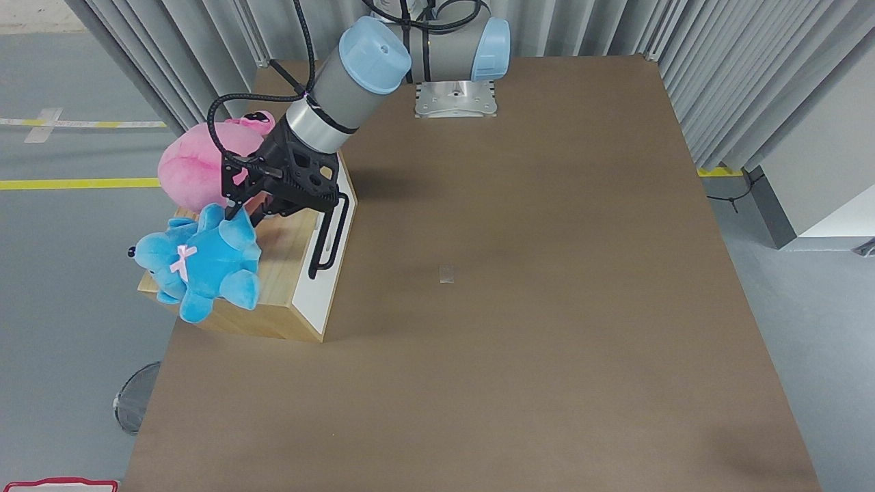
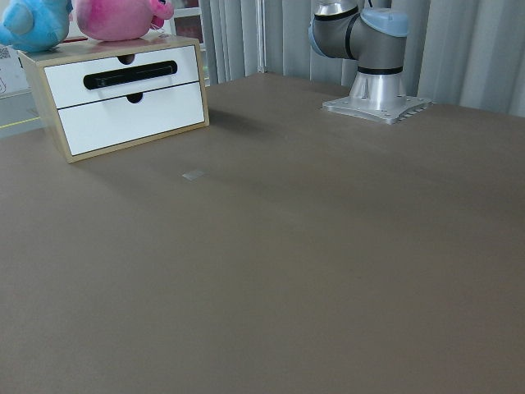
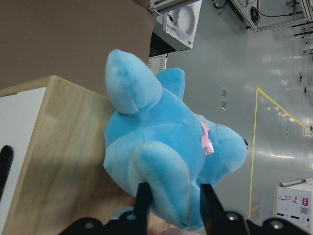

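A blue plush toy (image 1: 209, 262) with a pink bow lies on top of the wooden drawer box (image 1: 275, 316), toward its near end; a pink plush toy (image 1: 193, 164) is behind it. My gripper (image 1: 246, 214) is over the box at the blue toy's rear part. In the wrist view my two black fingers (image 3: 142, 205) lie either side of a limb of the blue toy (image 3: 166, 132); whether they grip it I cannot tell.
The box's white drawer fronts (image 2: 131, 115) face the open brown tabletop (image 1: 558, 311), which is clear. The table's left edge drops to the floor beside the toys.
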